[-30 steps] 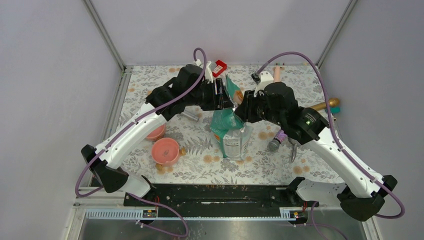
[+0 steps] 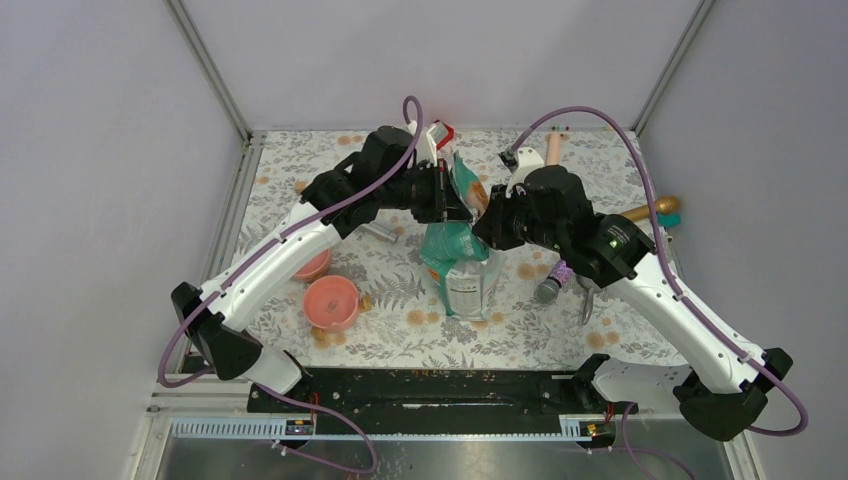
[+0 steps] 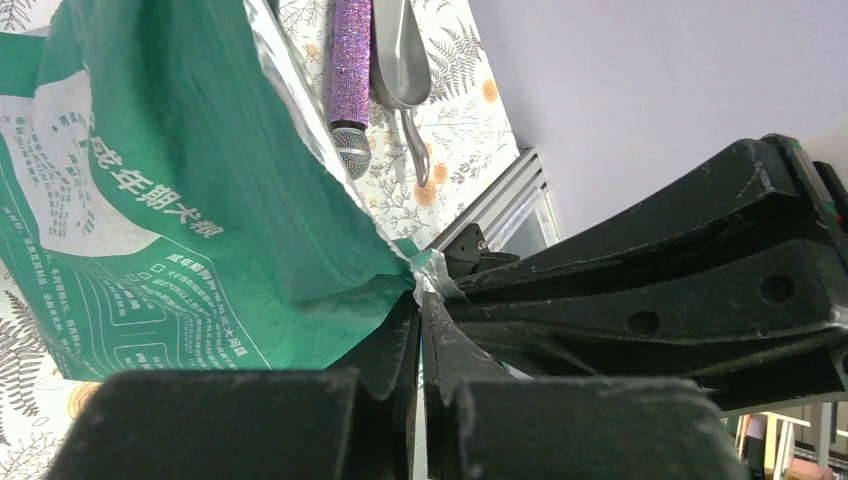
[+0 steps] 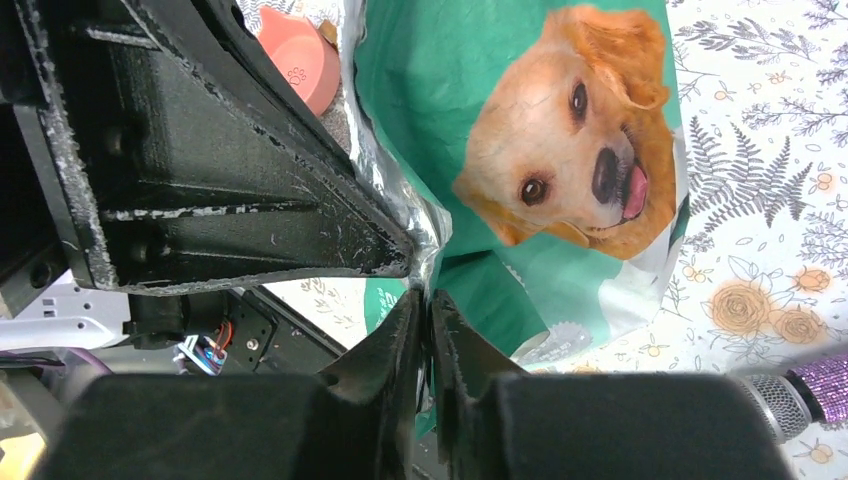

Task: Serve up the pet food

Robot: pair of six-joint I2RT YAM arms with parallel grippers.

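Observation:
The green dog food bag [image 2: 455, 260] stands mid-table with both grippers at its crimped top. My left gripper is shut at the silver top edge, its tips on the film. My right gripper has its fingertips close around the same strip; how far they are closed is hard to tell. A dog's face shows on the bag in the right wrist view. Pink bowls [image 2: 330, 300] sit to the left, one partly hidden behind the other. A metal scoop [image 3: 398, 55] lies to the right of the bag.
A microphone [image 2: 552, 283] lies beside the scoop. A red item [image 2: 441, 135], a pink stick [image 2: 554, 147] and a wooden object [image 2: 645, 210] are toward the back and right. The front-centre tabletop beside the bowls is free.
My left arm has shifted slightly to the right in the top view, and my right gripper slightly down. The bag stands almost unchanged.

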